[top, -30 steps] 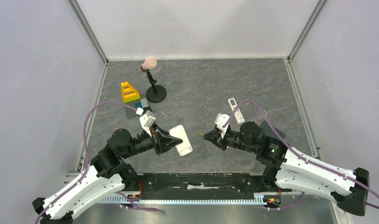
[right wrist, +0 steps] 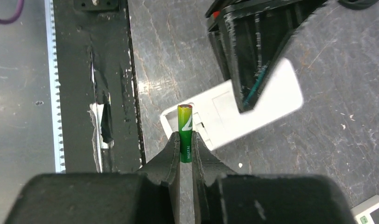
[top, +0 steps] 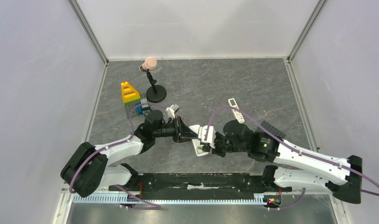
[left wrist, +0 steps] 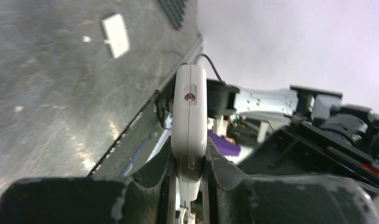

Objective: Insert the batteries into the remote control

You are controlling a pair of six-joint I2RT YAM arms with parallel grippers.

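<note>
In the right wrist view my right gripper is shut on an upright green battery, held over the open compartment end of a white remote. My left gripper holds that remote; in the left wrist view its fingers are closed round the long white body, and in the top view its white end shows under the two grippers, which are close together.
Another white remote lies at the right. A dark grey block is behind the right arm. A yellow piece and a lamp stand are at the back left. The back middle is clear.
My left gripper has moved right with the remote, and my right gripper has moved with the battery, so the two now meet over the front middle of the table.
</note>
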